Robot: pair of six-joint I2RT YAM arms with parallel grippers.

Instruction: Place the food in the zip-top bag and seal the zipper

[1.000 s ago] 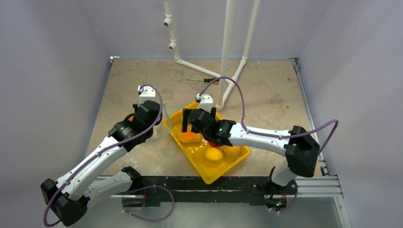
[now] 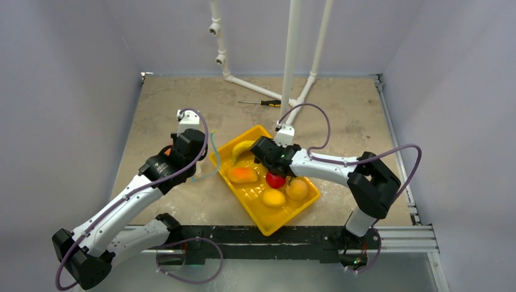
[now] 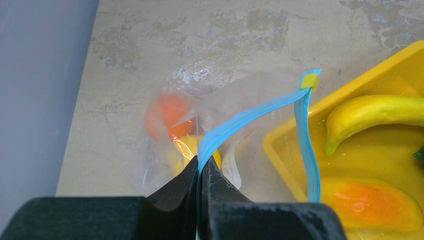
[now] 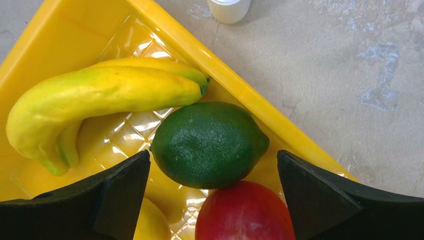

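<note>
In the left wrist view, a clear zip top bag point(image 3: 250, 95) with a blue zipper strip point(image 3: 250, 117) has its mouth spread apart. My left gripper is shut on the bag's near rim. Inside the bag lie an orange-red food item point(image 3: 170, 115) and a yellow one point(image 3: 189, 147), blurred by the plastic. My right gripper stands open over the yellow tray point(image 4: 235, 85), its fingers either side of a green lime point(image 4: 210, 145), with nothing gripped. Bananas point(image 4: 110, 90) and a red fruit point(image 4: 245, 212) lie beside the lime.
The tray also holds a mango point(image 2: 242, 174), a lemon point(image 2: 273, 198) and an orange point(image 2: 297, 189). White pipes point(image 2: 289, 67) rise behind it, one foot near its back edge. A screwdriver point(image 2: 268, 103) lies at the back. The table right of the tray is clear.
My right arm has moved to the right and toward the front over the tray, uncovering the banana and mango. The left arm and bag have stayed in place.
</note>
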